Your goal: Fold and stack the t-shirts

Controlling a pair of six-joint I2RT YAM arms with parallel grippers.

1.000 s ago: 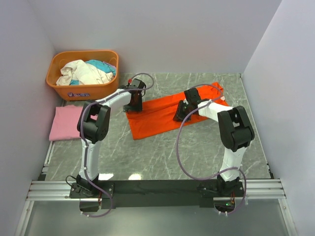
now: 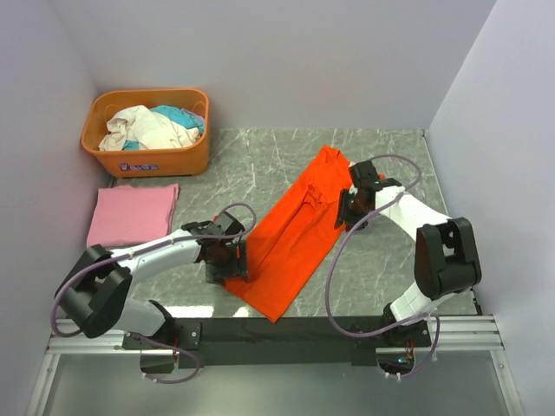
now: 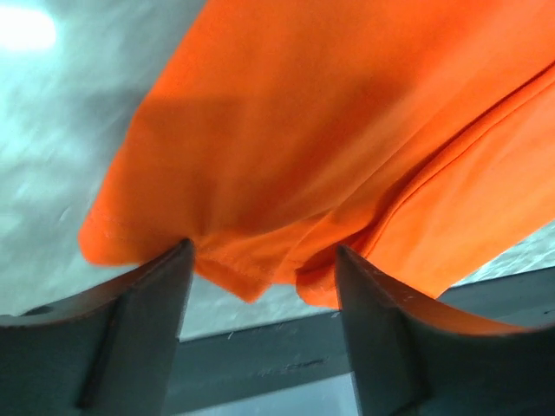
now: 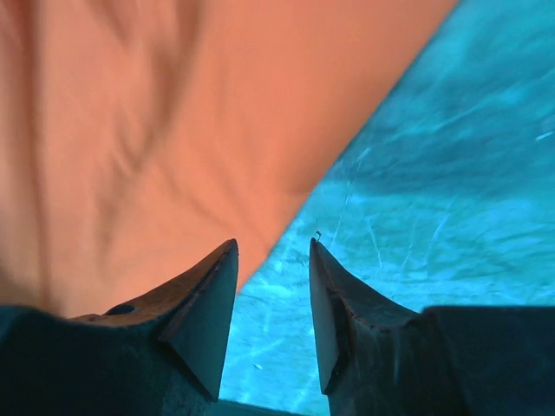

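An orange t-shirt (image 2: 290, 243) lies as a long folded strip, slanting from the back of the table down to the front edge, where one corner overhangs. Over its near left end stands my left gripper (image 2: 227, 270). In the left wrist view its fingers (image 3: 351, 282) are apart, with rumpled orange cloth below and beyond them. My right gripper (image 2: 350, 220) is at the shirt's right side, its fingers (image 4: 227, 260) parted in the right wrist view, the cloth edge and bare table beneath. A folded pink shirt (image 2: 132, 215) rests flat at the left.
An orange basket (image 2: 165, 162) holding white and blue cloths stands at the back left. Grey marble table (image 2: 381, 269) is bare at the right front. Walls rise close on both sides.
My left gripper has come down toward the front edge and the shirt's left end has swung with it, tilting the strip. The right gripper has shifted slightly right and nearer the front.
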